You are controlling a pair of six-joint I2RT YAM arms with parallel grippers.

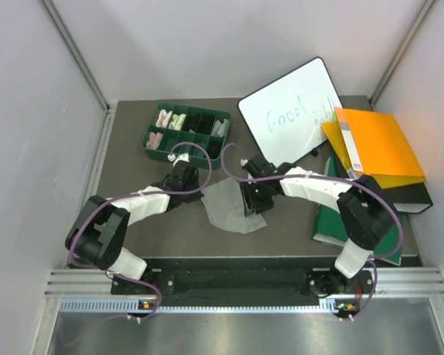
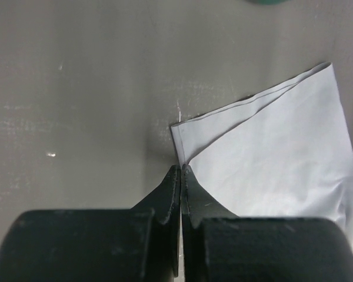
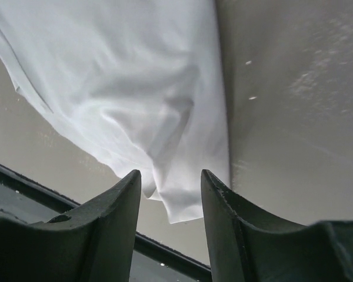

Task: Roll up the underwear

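The pale grey underwear (image 1: 223, 211) lies flat and creased on the dark table between the arms, its folded corner showing in the left wrist view (image 2: 270, 147). My left gripper is shut, its tips at that corner's edge; whether any fabric is between them is hard to tell. My right gripper stands open above the cloth's lower, creased end (image 3: 185, 194), with nothing seen held between its fingers.
A green divided organiser (image 1: 152, 150) with socks stands at the back left. A whiteboard (image 1: 281, 96) lies at the back right beside stacked binders (image 1: 385, 144). Bare table (image 1: 148, 240) surrounds the cloth; the front edge is close below it.
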